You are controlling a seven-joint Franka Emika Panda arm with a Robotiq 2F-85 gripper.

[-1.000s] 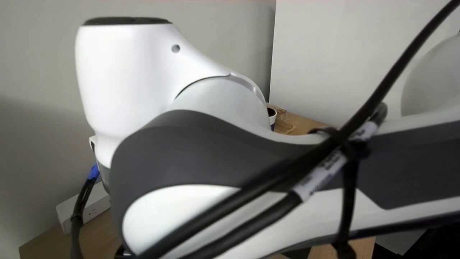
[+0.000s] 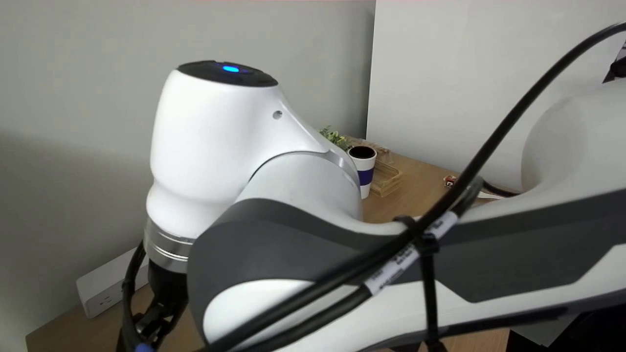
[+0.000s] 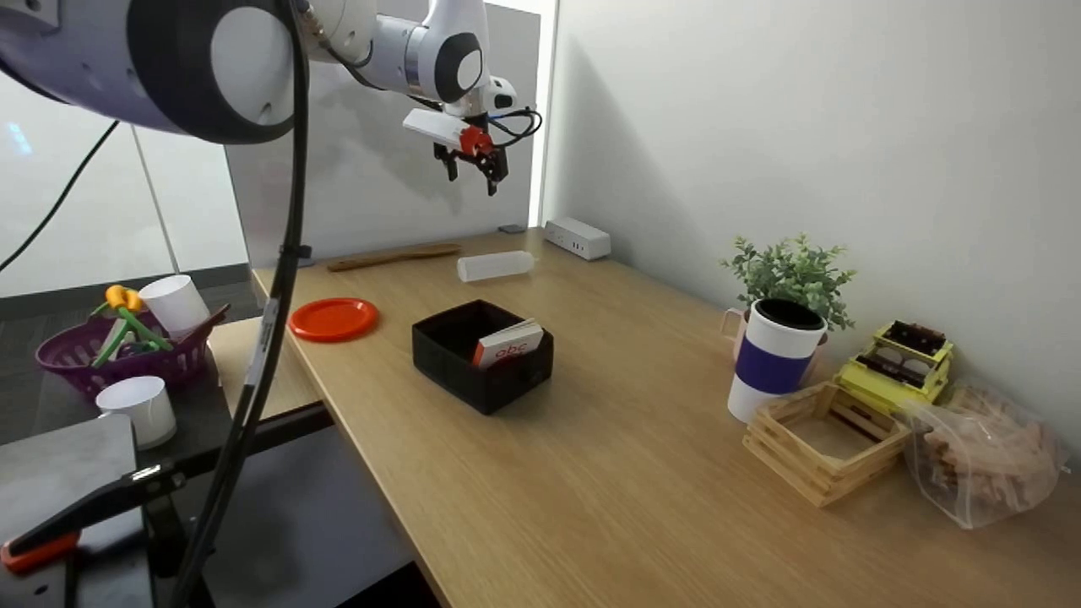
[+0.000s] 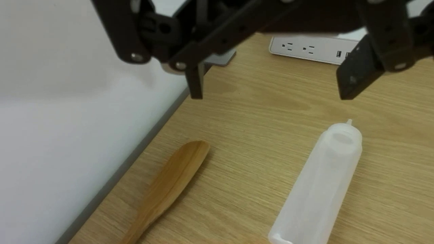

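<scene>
High above the far end of the table, my gripper (image 3: 472, 181) stands open with nothing between its fingers. In the wrist view the gripper shows its two dark fingertips wide apart at the top. A translucent white squeeze bottle (image 4: 319, 187) lies on its side on the table below, its nozzle pointing up the picture. Left of it in that view is a wooden spoon or spatula (image 4: 173, 179), near the table edge. Exterior view 2 shows the same bottle (image 3: 496, 265) and wooden utensil (image 3: 395, 257). The arm hides most of the table in exterior view 1.
A red plate (image 3: 334, 319) and a black box (image 3: 446, 355) holding a small white-and-red box (image 3: 507, 344) stand nearer. A power strip (image 3: 578, 238) lines the wall. A tumbler (image 3: 775, 360), plant (image 3: 790, 274) and wooden crate (image 3: 826, 456) stand at right. The front middle is clear.
In exterior view 1 the arm has shifted and its wrist has turned. More of the tumbler and crate shows behind it, and a blue light on the arm is now visible.
</scene>
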